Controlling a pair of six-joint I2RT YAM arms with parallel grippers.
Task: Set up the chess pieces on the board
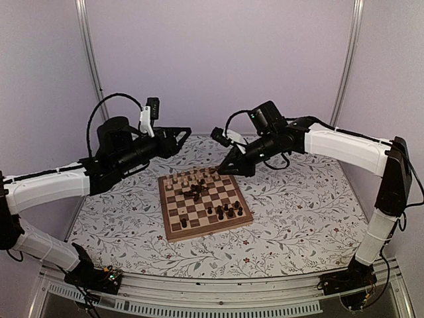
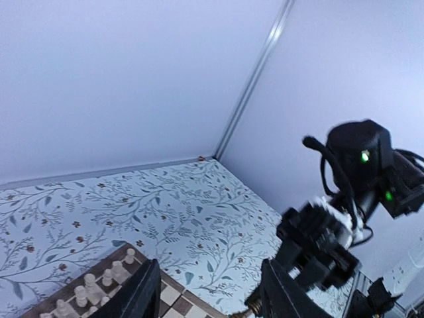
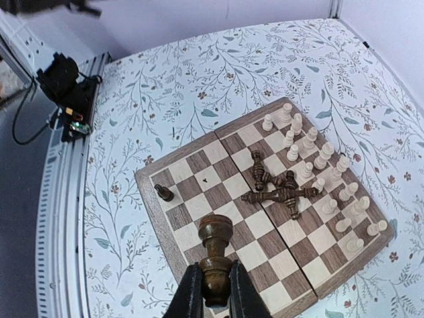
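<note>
The chessboard (image 1: 173, 232) lies on the table. White pieces (image 3: 324, 154) stand along its back side, several dark pieces (image 3: 281, 193) lie in a heap near the middle, and other dark pieces (image 1: 228, 211) stand at the front right. A lone dark piece (image 3: 164, 192) stands near a corner. My right gripper, above the board's right part, is shut on a dark wooden chess piece (image 3: 215, 232). My left gripper hangs raised at the board's back left, its fingers apart with nothing between them.
The patterned table (image 1: 298, 218) is clear around the board. Walls (image 1: 218, 73) close in the back and both sides. The two arms face each other over the board, with a gap between their grippers.
</note>
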